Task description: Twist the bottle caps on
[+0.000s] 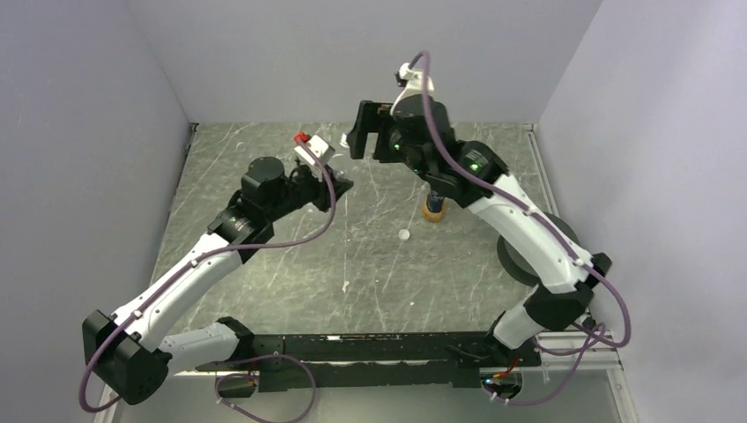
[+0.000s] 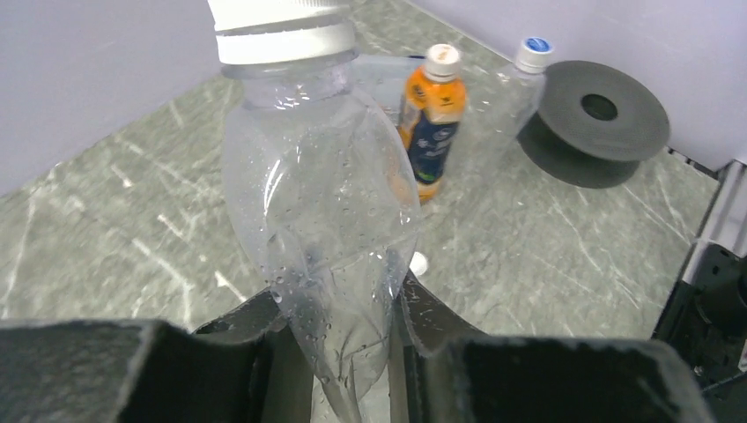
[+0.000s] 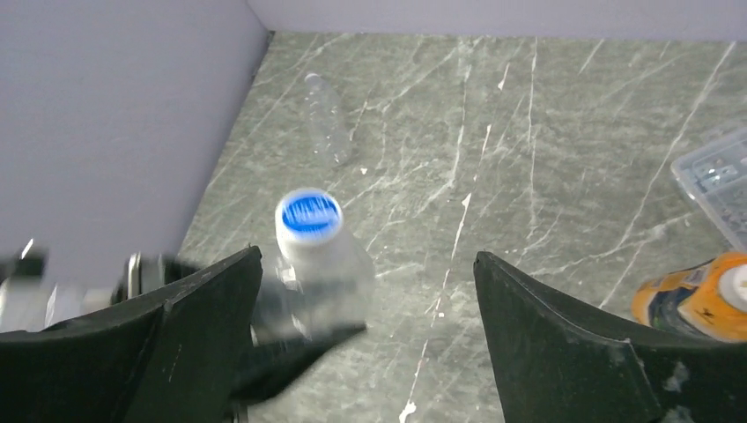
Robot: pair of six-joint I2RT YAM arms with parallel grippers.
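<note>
A clear, crumpled plastic bottle [image 2: 321,185] stands upright in my left gripper [image 1: 342,188], which is shut on its lower part. A white cap sits on its neck; from the right wrist view the cap's blue top [image 3: 310,214] shows. Whether the cap is tight cannot be told. My right gripper [image 1: 368,152] is open just to the right of the bottle's top in the top view. Its fingers [image 3: 198,326] are wide apart and the space between them is empty; the capped bottle shows beyond, towards the left finger.
An orange bottle [image 2: 432,119] with a white cap stands on the table beside a clear bottle [image 2: 511,101] with a blue-topped cap. A grey spool [image 2: 599,119] lies farther right. Another clear bottle [image 3: 328,119] is at the far left. A clear tray [image 3: 722,181] lies at right.
</note>
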